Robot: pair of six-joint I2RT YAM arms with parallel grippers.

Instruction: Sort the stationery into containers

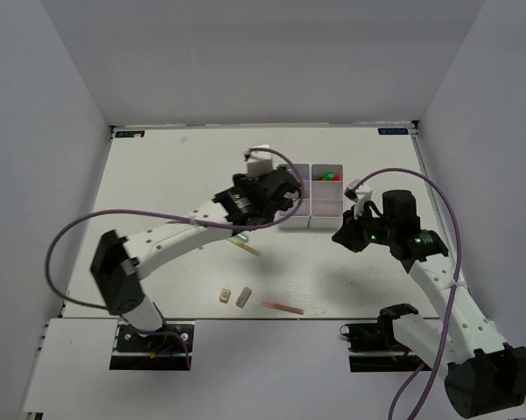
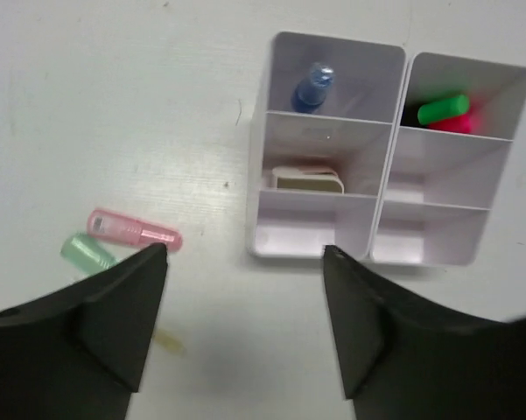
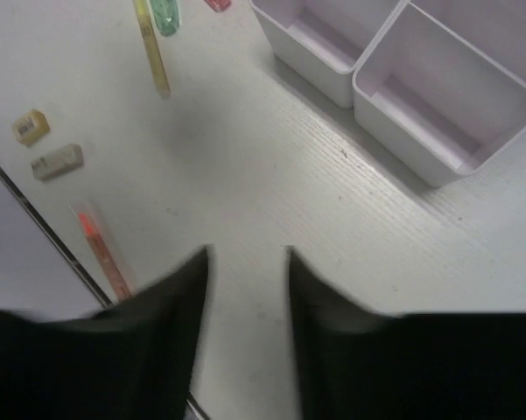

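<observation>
Two white three-compartment boxes stand side by side. In the left box [image 2: 255, 188] lie a blue bottle [image 2: 313, 89] at the back and a pale eraser-like block [image 2: 308, 179] in the middle. A green marker [image 2: 444, 109] and a pink item [image 2: 462, 121] share the right box's [image 2: 381, 241] back compartment. On the table are a pink marker [image 2: 133, 229], a green bottle [image 2: 87, 254], a yellow stick [image 3: 151, 52], a yellowish block [image 3: 31, 127], a grey block [image 3: 58, 163] and a red pen [image 3: 105, 255]. My left gripper is open and empty. Part open, my right gripper hangs over bare table.
The left arm [image 1: 171, 236] reaches across the table's left half, its purple cable looping over it. The table's front edge [image 3: 35, 214] runs close to the red pen. Bare table lies at the right.
</observation>
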